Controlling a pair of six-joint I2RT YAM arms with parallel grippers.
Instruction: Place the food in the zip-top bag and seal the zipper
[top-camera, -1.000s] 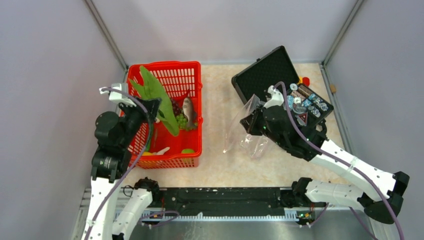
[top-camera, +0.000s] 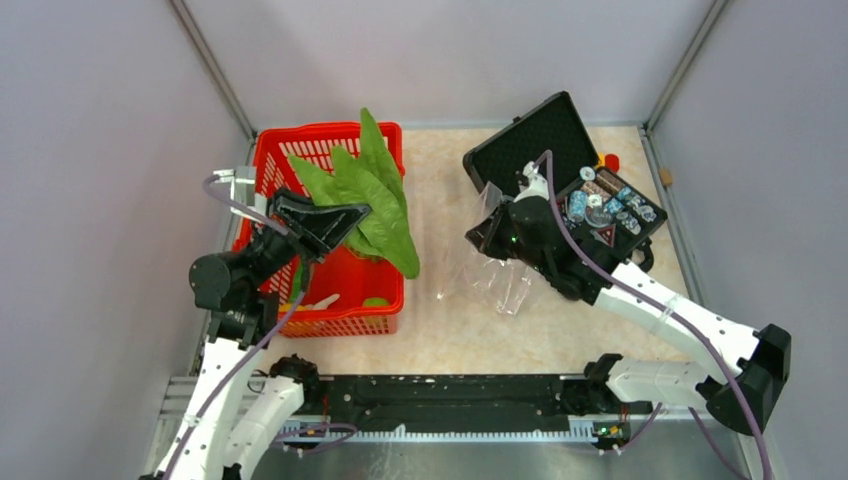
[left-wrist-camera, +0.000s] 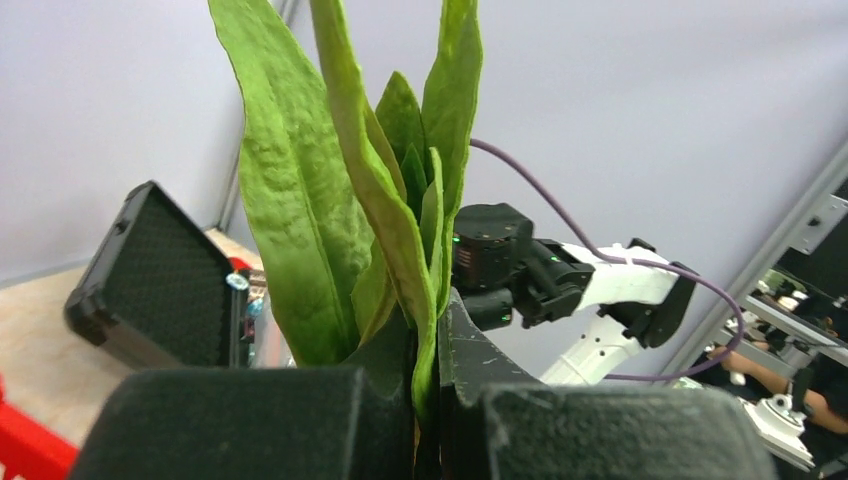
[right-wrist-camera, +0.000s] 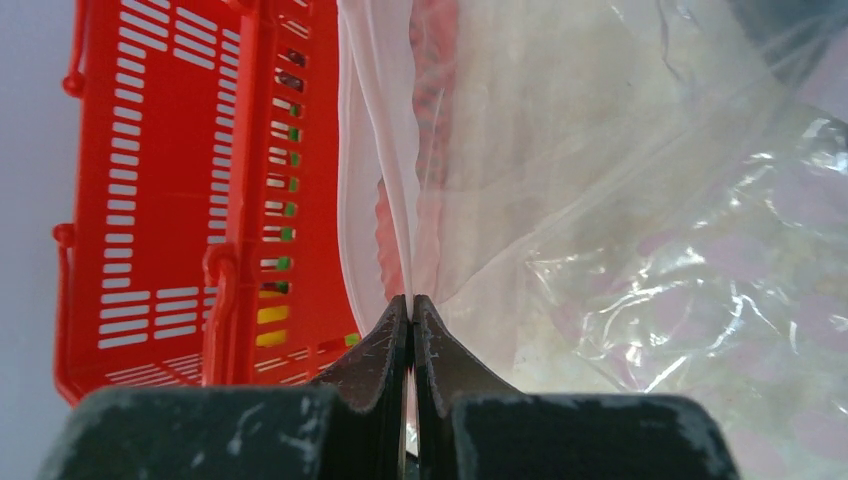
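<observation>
My left gripper (top-camera: 366, 210) is shut on the lower stems of a bunch of green leaves (top-camera: 372, 190), held above the red basket (top-camera: 398, 300). Seen from the left wrist, the leaves (left-wrist-camera: 300, 200) fan upward out of the fingers. A clear zip top bag (top-camera: 500, 285) hangs from my right gripper (top-camera: 474, 240) over the table. In the right wrist view the fingers (right-wrist-camera: 440, 350) are shut on the thin edge of the bag (right-wrist-camera: 385, 130), whose film spreads to the right. Whether the bag's mouth is open I cannot tell.
An open black case (top-camera: 535, 140) with a sticker-covered half (top-camera: 625, 215) stands at the back right. Inside the basket lie a green item (top-camera: 375, 302) and a pale one (top-camera: 326, 301). Bare table (top-camera: 440, 345) shows between basket and bag.
The left gripper has carried the leaves rightward across the basket, and they now reach past its right rim. My right gripper has shifted slightly left with the bag.
</observation>
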